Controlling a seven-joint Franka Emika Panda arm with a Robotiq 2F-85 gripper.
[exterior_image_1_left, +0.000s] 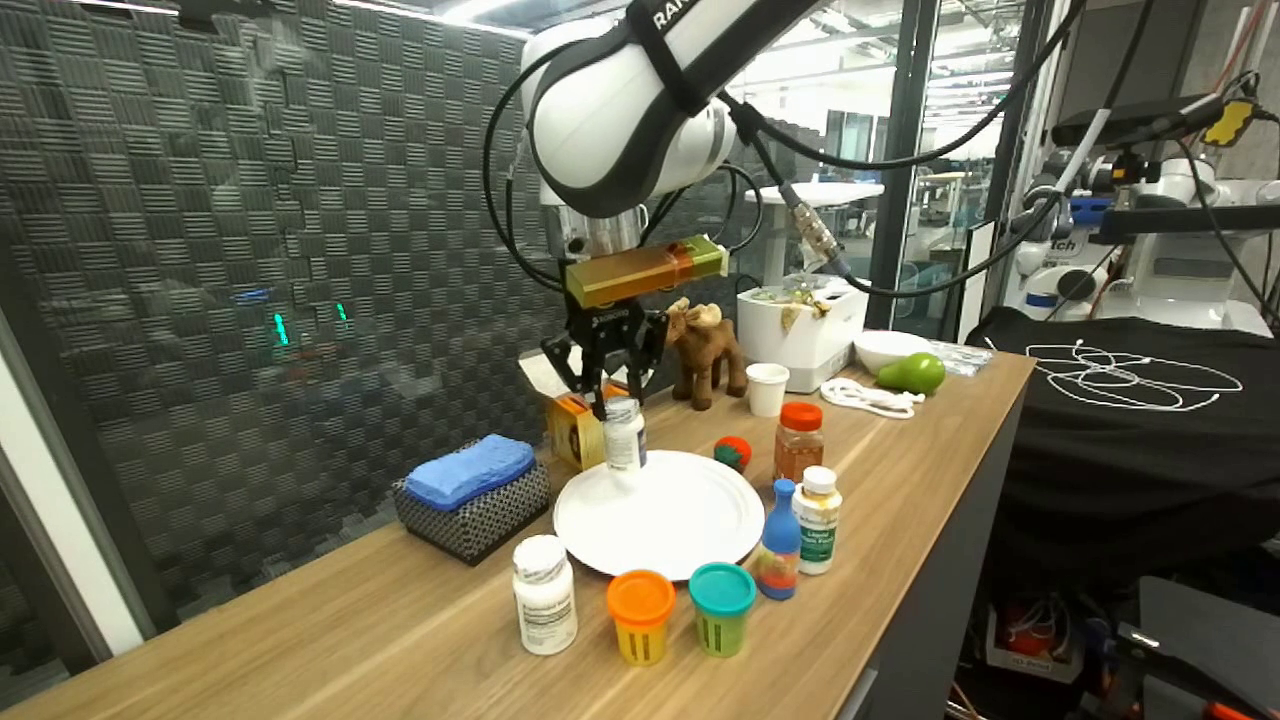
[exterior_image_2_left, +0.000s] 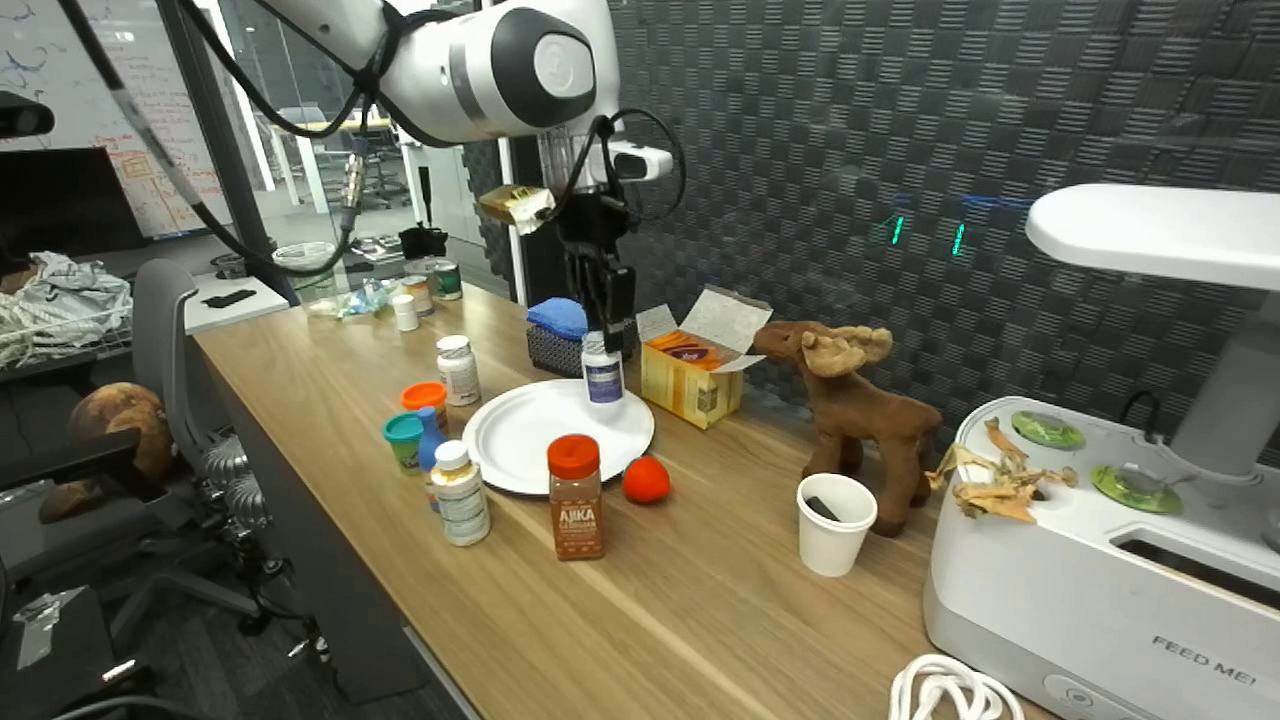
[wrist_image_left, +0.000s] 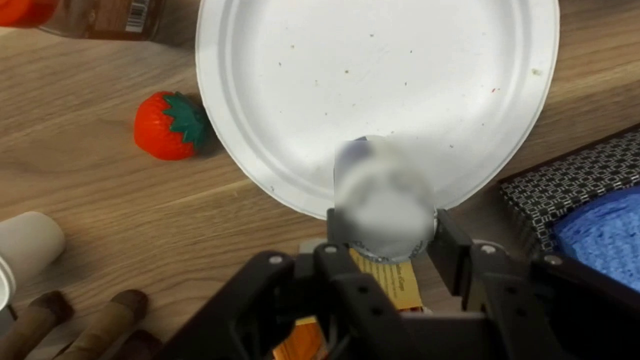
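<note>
My gripper (exterior_image_1_left: 620, 402) is shut on a white pill bottle (exterior_image_1_left: 625, 440) with a purple-and-white label, gripping it by its cap end. In the second exterior view the bottle (exterior_image_2_left: 602, 371) hangs upright over the back part of the white plate (exterior_image_2_left: 528, 440), near the yellow box. Whether its base touches the plate is hard to tell. From the wrist, the blurred bottle cap (wrist_image_left: 393, 222) shows between the two black fingers, in front of the plate's near rim (wrist_image_left: 288, 201). Apart from a few crumbs, the plate is empty.
Around the plate stand a red-lidded jar (exterior_image_2_left: 576, 498), a toy strawberry (wrist_image_left: 165, 126), a blue bottle (exterior_image_1_left: 780, 540), orange (exterior_image_1_left: 641, 612) and teal (exterior_image_1_left: 722, 606) tubs, and two other white bottles. An open yellow box (exterior_image_2_left: 693, 378) and a black box with blue cloth (exterior_image_1_left: 470, 498) sit behind.
</note>
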